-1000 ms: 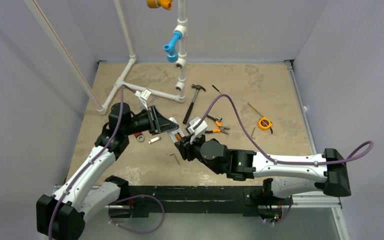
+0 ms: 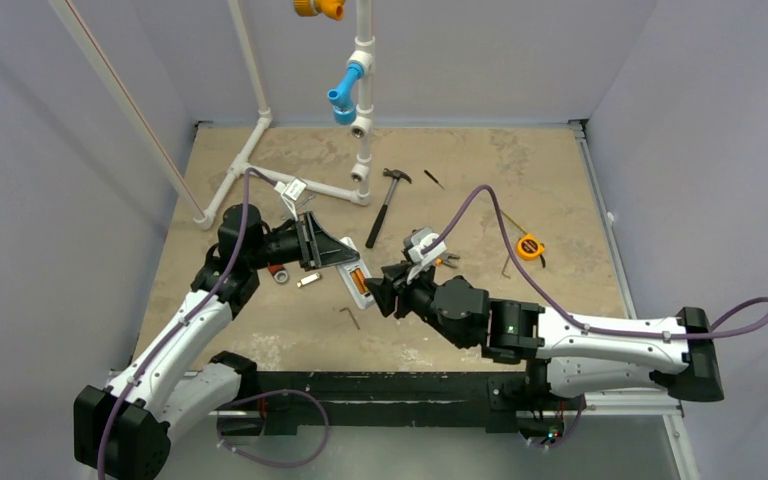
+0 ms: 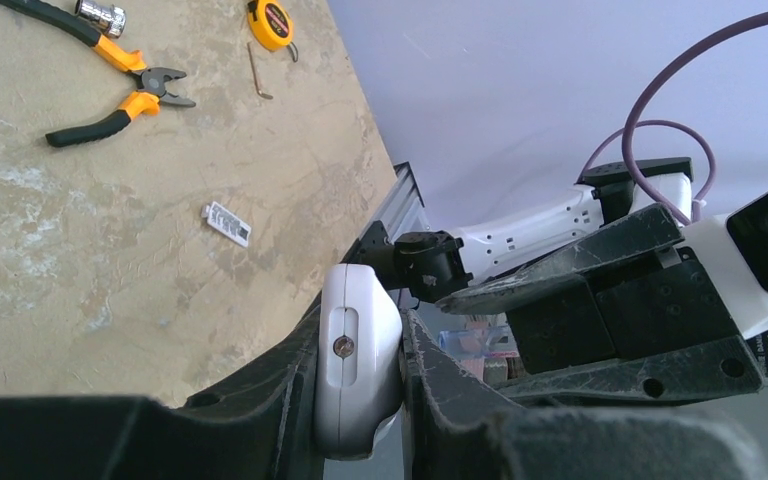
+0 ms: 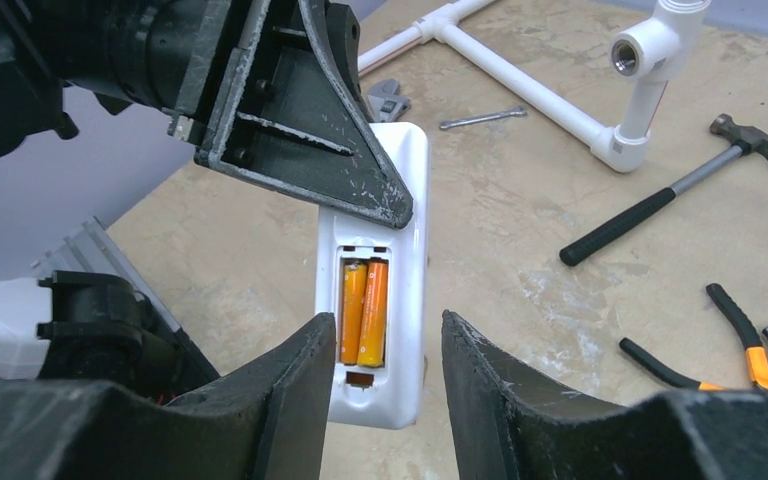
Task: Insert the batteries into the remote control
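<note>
The white remote (image 3: 358,365) is held upright by my left gripper (image 2: 350,254), which is shut on it above the workbench. In the right wrist view the remote's (image 4: 400,300) open compartment faces me, with two orange batteries (image 4: 372,313) lying side by side inside. My right gripper (image 2: 378,289) is just right of the remote, its fingers (image 4: 295,400) apart with nothing visible between them, pointed at the compartment. A small white-grey piece (image 3: 227,224), perhaps the battery cover, lies on the bench.
Pliers (image 3: 100,130), a hammer (image 4: 620,225), a tape measure (image 2: 528,246), a wrench (image 4: 482,117) and small tools lie scattered on the bench. A white pipe frame (image 4: 520,80) stands at the back.
My right arm has drawn back to the right, away from the remote, uncovering more of the orange batteries. My left arm and the remote show no visible movement.
</note>
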